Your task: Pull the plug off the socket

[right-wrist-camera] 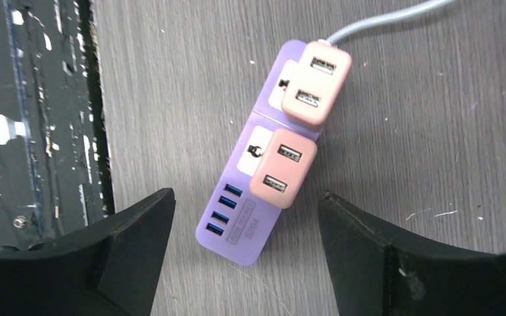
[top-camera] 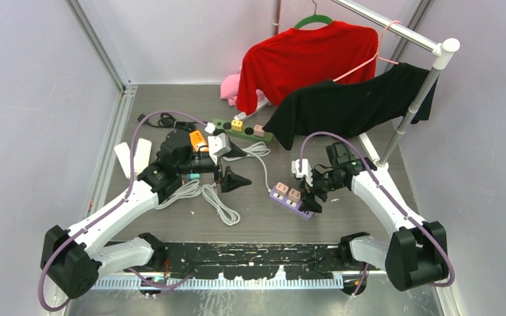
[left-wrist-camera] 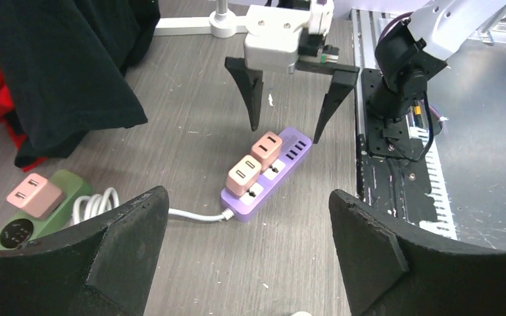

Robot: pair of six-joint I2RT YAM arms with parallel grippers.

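Observation:
A purple power strip lies on the grey floor, holding two pink cube plugs side by side, with a white cable at its far end. My right gripper hangs open over the strip's USB end, its fingers either side of it near the closer plug, nothing between them. My left gripper is open over the floor to the left of the strip, facing it, with nothing held.
A green strip with plugs, coiled cables and an orange strip lie left and behind. Red and black shirts hang from a rack at the back right, whose post stands beside my right arm.

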